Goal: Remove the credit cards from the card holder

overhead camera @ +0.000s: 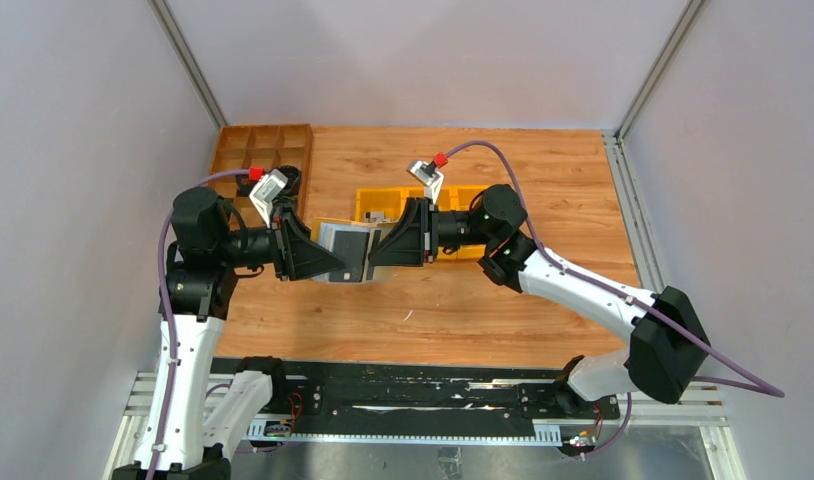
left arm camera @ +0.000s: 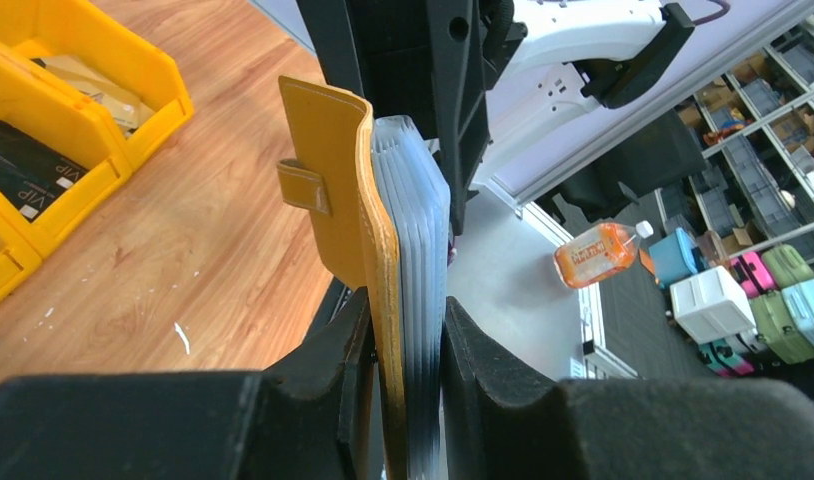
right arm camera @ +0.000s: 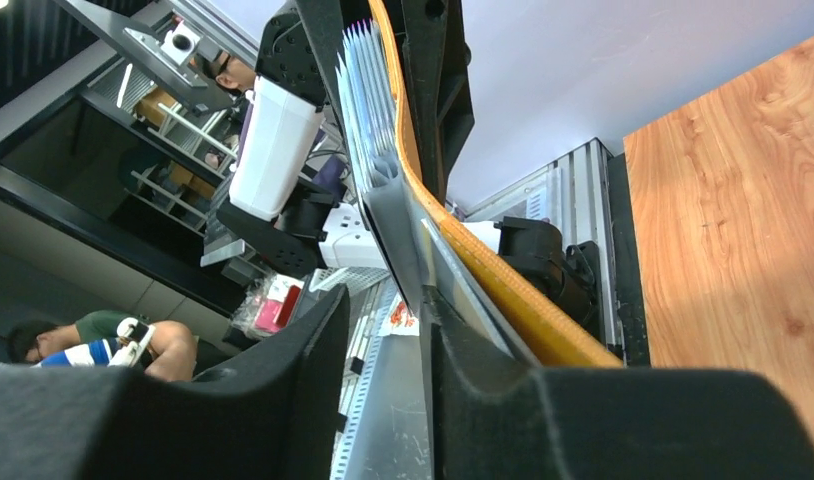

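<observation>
The card holder [overhead camera: 348,250], tan with clear sleeves and grey inserts, is held upright between both grippers. My left gripper has its fingers on either side of the holder's cover and stack of sleeves [left arm camera: 408,220]. My right gripper is open at the opposite end, where the sleeves and yellow cover [right arm camera: 523,310] reach down to its right finger. In the top view the right fingertips overlap the holder's right side. Whether any card stands free of the sleeves, I cannot tell.
Yellow bins [overhead camera: 381,195] with small items sit behind the holder on the table [overhead camera: 513,320]. A wooden divided tray [overhead camera: 263,140] is at the back left. The front and right parts of the tabletop are clear apart from small scraps.
</observation>
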